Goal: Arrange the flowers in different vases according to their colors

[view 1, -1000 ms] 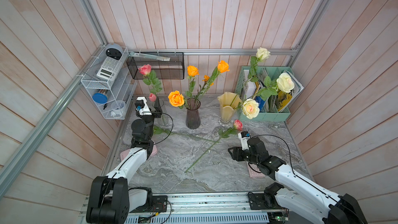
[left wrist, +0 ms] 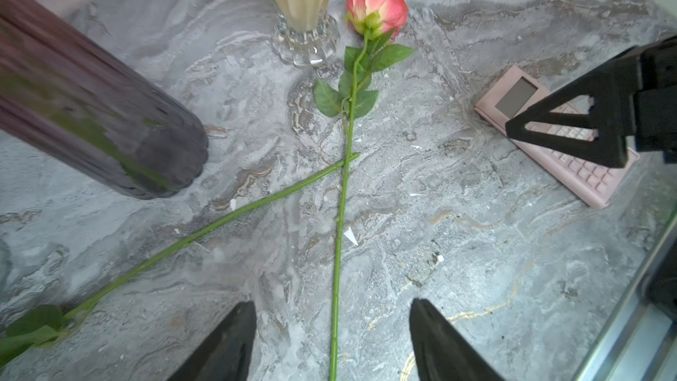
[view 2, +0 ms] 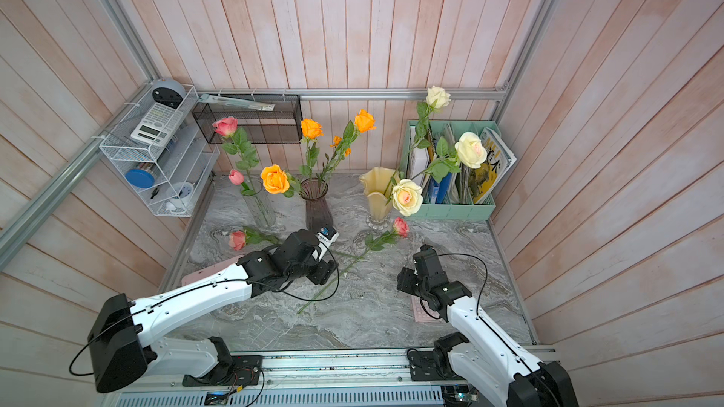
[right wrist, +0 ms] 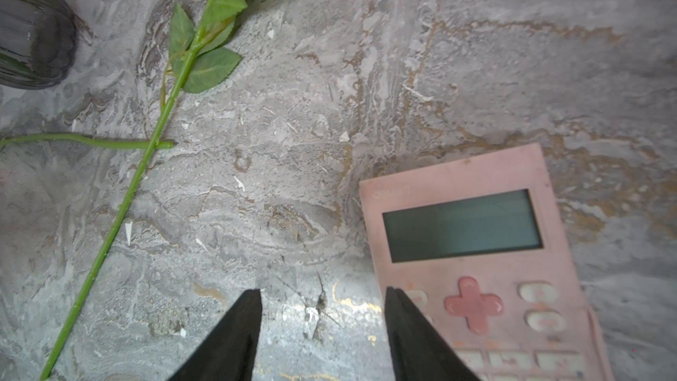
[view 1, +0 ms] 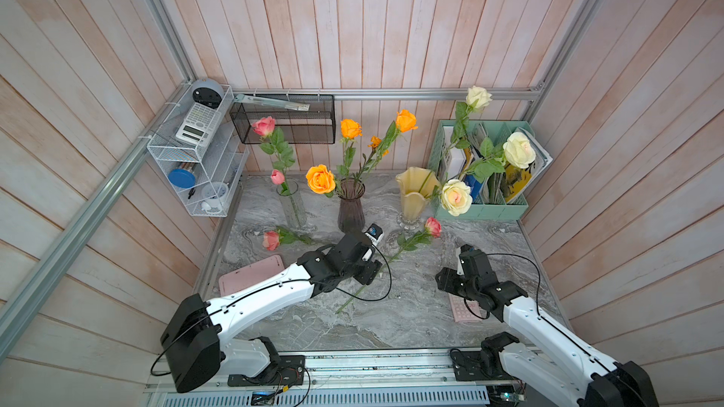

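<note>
Two pink roses lie on the marbled table. One pink rose rests by the cream vase, its stem running forward between the fingers of my open left gripper in the left wrist view. Its stem crosses that of the other pink rose, which lies at the left. Pink flowers stand in the clear vase, orange ones in the dark purple vase, white ones in the cream vase. My right gripper is open and empty, above the table beside the pink calculator.
A green file box with papers stands at the back right. A white wire rack is at the left, and a black mesh basket hangs on the back rail. A pink flat object lies front left.
My left gripper has swung from beside the clear vase, right and forward to the crossed stems. The right gripper has shifted slightly right. Flowers and vases look unmoved.
</note>
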